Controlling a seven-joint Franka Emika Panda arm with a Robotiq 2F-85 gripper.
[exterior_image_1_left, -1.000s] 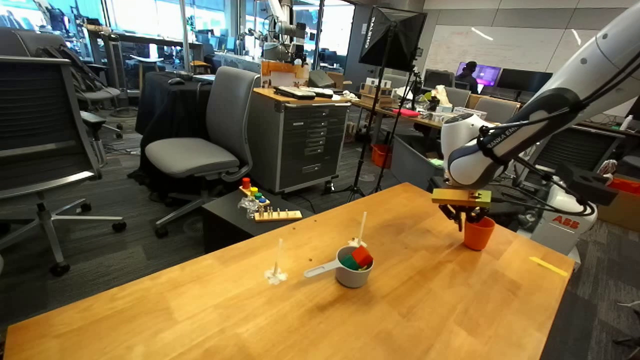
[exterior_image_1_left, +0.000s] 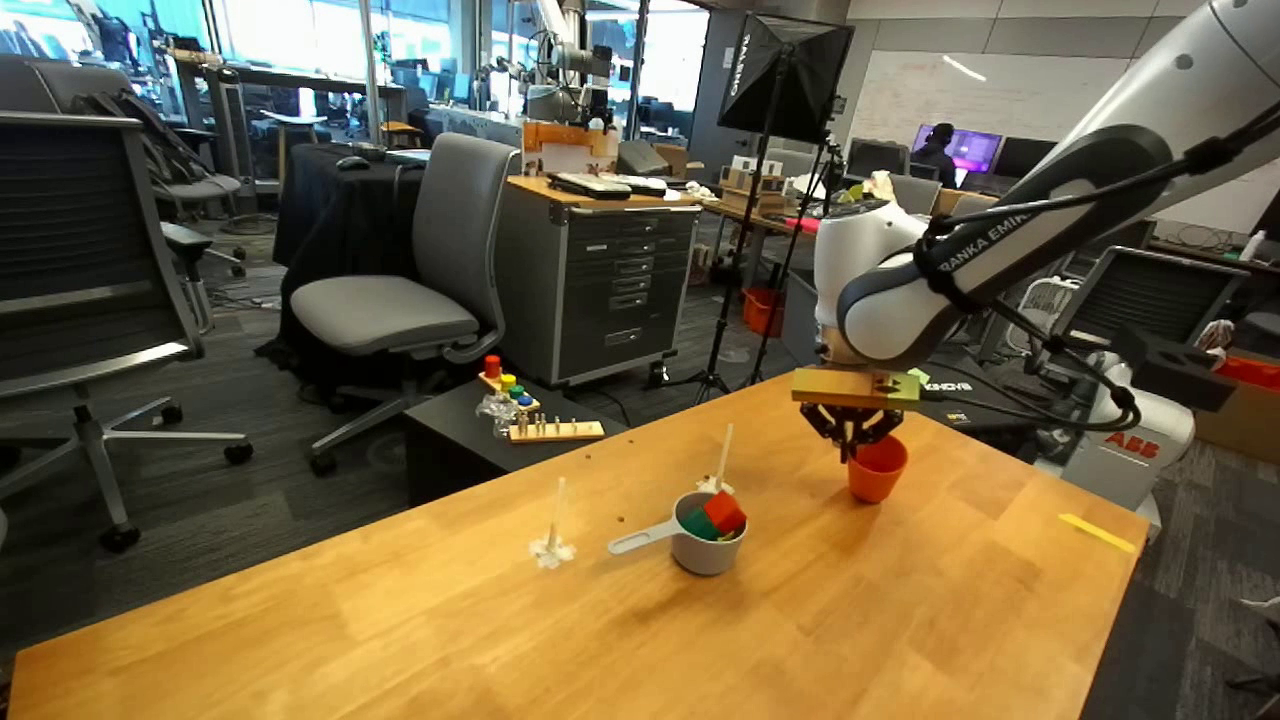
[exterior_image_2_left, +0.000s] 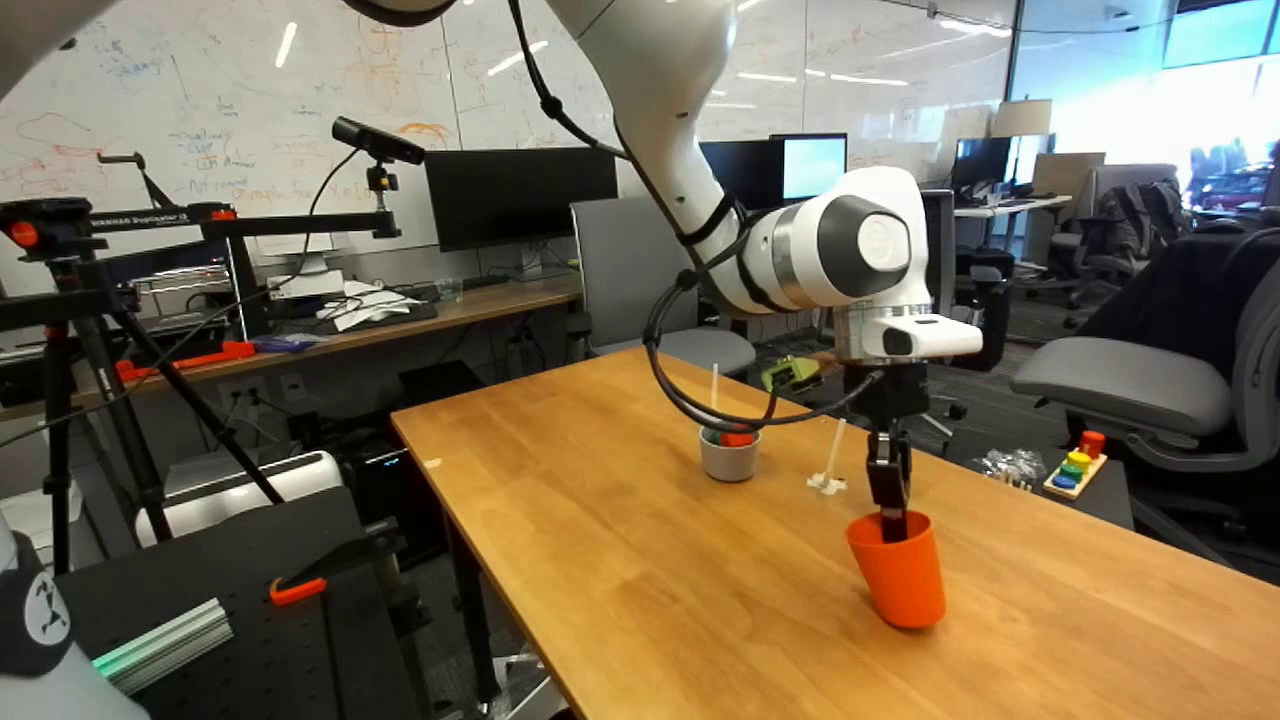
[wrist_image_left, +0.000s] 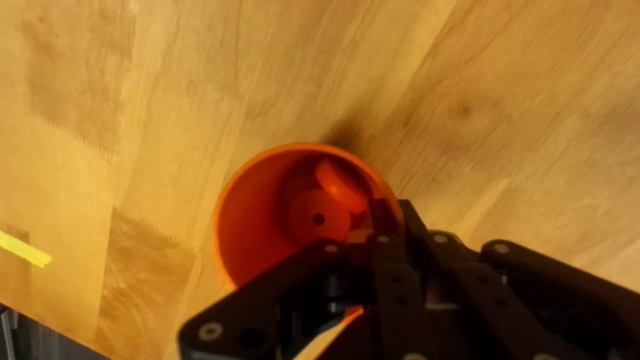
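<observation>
An orange cup (exterior_image_1_left: 882, 472) is pinched at its rim by my gripper, one finger inside the wall and the other outside. In exterior view 2 the cup (exterior_image_2_left: 906, 582) leans a little; whether its base touches the table cannot be told. Looking down in the wrist view, I see a red-orange rounded piece (wrist_image_left: 340, 185) inside the cup, beside a small dark hole in a round orange surface. The finger hides part of the interior. Left of the cup in exterior view 1 stands a grey measuring cup (exterior_image_1_left: 708, 550) holding red and green blocks.
Two thin upright pegs on whitish bases, one peg (exterior_image_1_left: 555, 516) at left and another peg (exterior_image_1_left: 725, 456) behind the measuring cup, rise from the wooden table (exterior_image_1_left: 480, 636). Yellow tape (exterior_image_1_left: 1096, 533) marks the right edge. The table's front is clear.
My gripper and the orange cup have moved left in exterior view 1, closer to the measuring cup. The measuring cup and pegs stand where they were.
</observation>
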